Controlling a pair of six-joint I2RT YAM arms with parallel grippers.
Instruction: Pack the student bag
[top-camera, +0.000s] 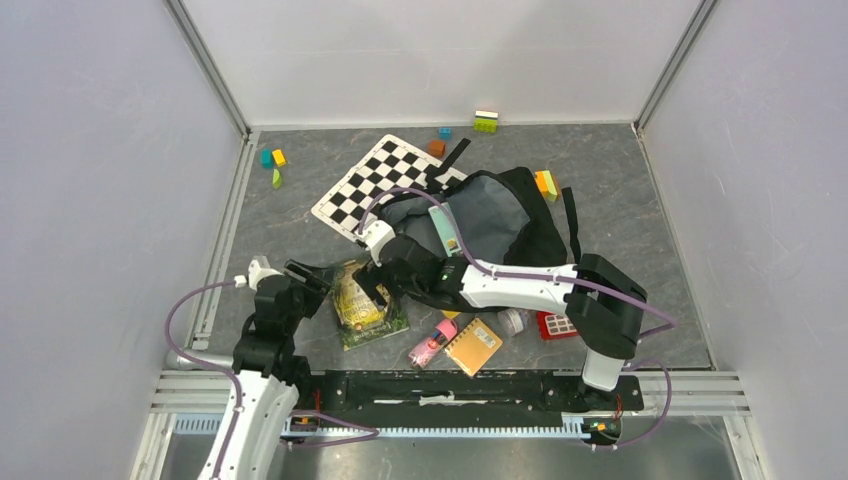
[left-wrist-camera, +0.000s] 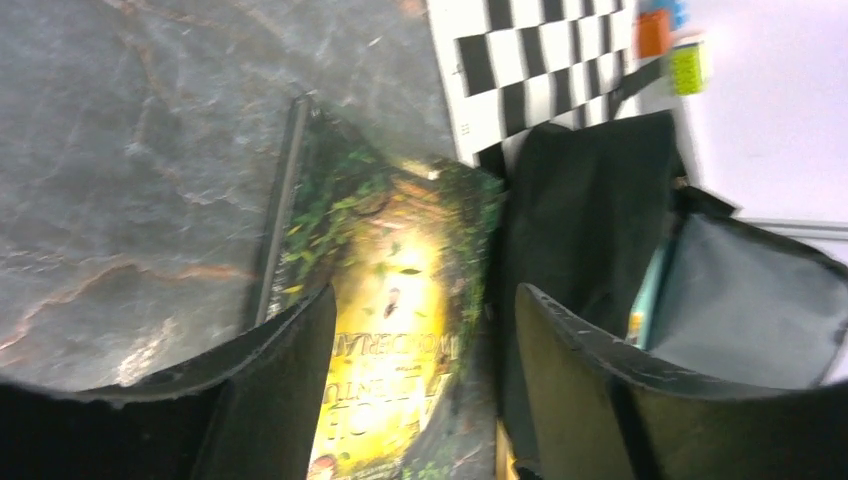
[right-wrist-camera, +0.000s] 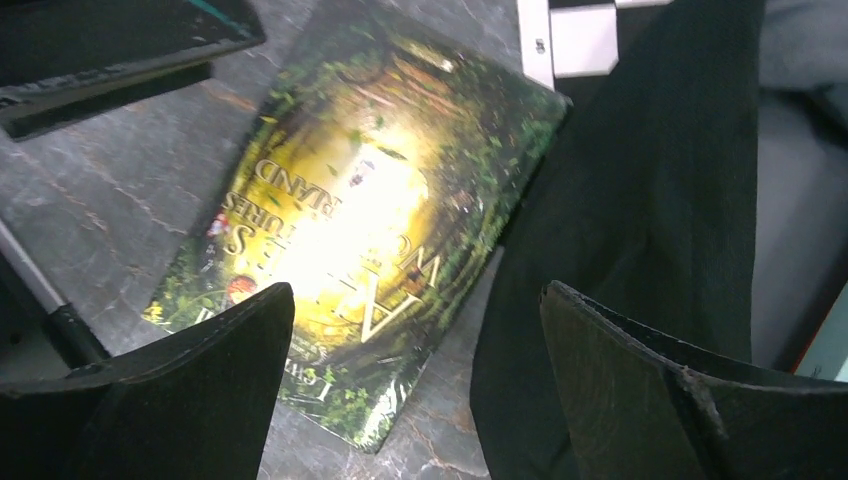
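Note:
A yellow-and-green book lies flat at the left of the dark bag, whose opening shows a grey lining and a teal item. My left gripper hovers at the book's left edge; in the left wrist view its fingers are apart with the book beyond them. My right gripper is above the book, open, with nothing held; the right wrist view shows the book below it, beside the black bag fabric.
A checkered board lies behind the book. Along the front are a pink bottle, an orange notebook, a clear container and a red calculator. Several small blocks lie at the back. The back-left floor is mostly clear.

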